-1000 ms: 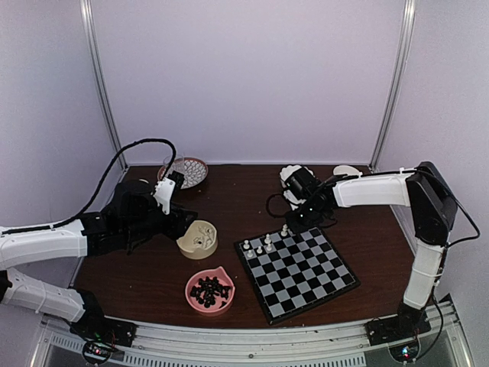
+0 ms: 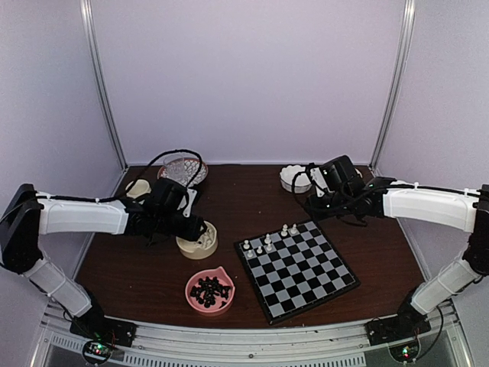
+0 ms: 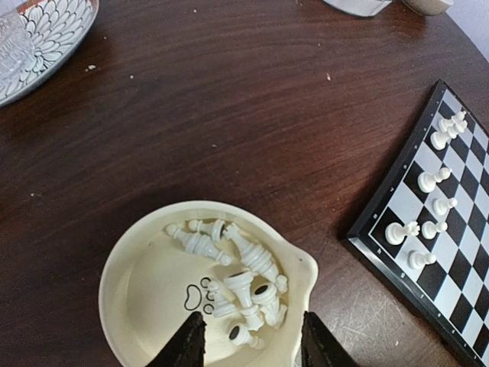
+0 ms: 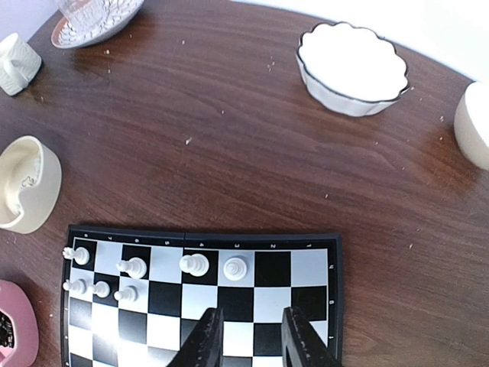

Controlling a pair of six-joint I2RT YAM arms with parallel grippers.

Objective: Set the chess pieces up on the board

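Note:
The chessboard lies right of centre on the table. Several white pieces stand upright at its far-left corner, among them a back-row piece and a pawn. In the left wrist view a cream bowl holds several loose white pieces, lying tumbled together. My left gripper hangs over the bowl's near part, open, with nothing between its fingers. Away from the standing pieces, my right gripper is part open above the board's right side in the right wrist view, its fingers empty.
A pink bowl of black pieces stands in front of the cream bowl. At the back are a patterned plate, a white cup and a scalloped white bowl. The middle of the table behind the board is clear.
My left arm has moved right, bringing its gripper over the cream bowl. The right arm has drawn back to the right, and a white piece beside it now shows standing on the board.

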